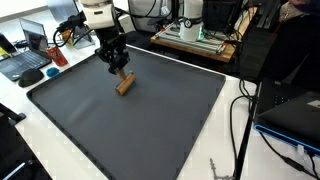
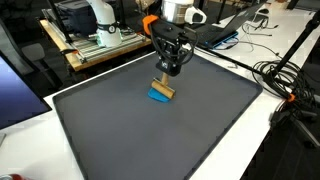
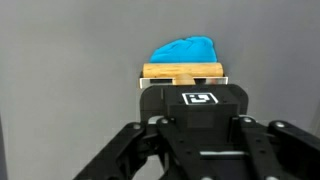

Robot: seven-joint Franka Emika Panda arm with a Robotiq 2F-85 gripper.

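Observation:
A wooden brush (image 1: 125, 85) with a crosswise head is low over the grey tabletop, and my gripper (image 2: 163, 72) is shut on its upright handle. In the wrist view the brush head (image 3: 183, 70) lies just ahead of the dark fingers, with a pale strip along its near edge. A small blue cloth (image 3: 184, 50) borders the head's far side. From exterior view 2, the cloth (image 2: 157, 95) shows right beside the head. Whether the head touches the cloth or the table cannot be told. The brush hides the cloth in exterior view 1.
Most of the grey tabletop (image 1: 130, 125) is clear. A laptop (image 1: 38, 40) and a red cup (image 1: 57, 56) stand off to the left in exterior view 1. Loose cables (image 1: 236, 110) run beyond the table's right edge.

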